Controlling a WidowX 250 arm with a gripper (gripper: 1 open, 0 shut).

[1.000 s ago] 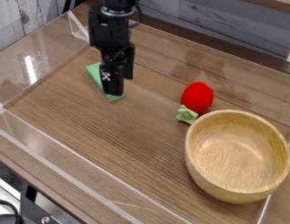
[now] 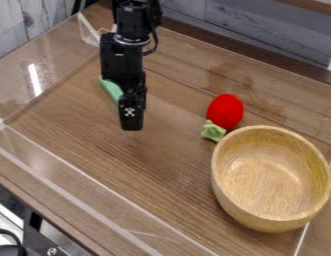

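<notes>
My black gripper [image 2: 130,118] hangs from the top of the camera view, low over the left-middle of the wooden table. A green object [image 2: 112,88] lies behind it, partly hidden by the arm. Whether the fingers hold anything is hard to make out.
A red round object [image 2: 224,109] and a small green item [image 2: 213,130] sit right of the gripper. A large yellow bowl [image 2: 269,215] fills the lower right. The table's lower left and middle [image 2: 128,185] are clear.
My gripper has moved toward the viewer and down in the image, now over the front part of the green object's place, hiding part of it.
</notes>
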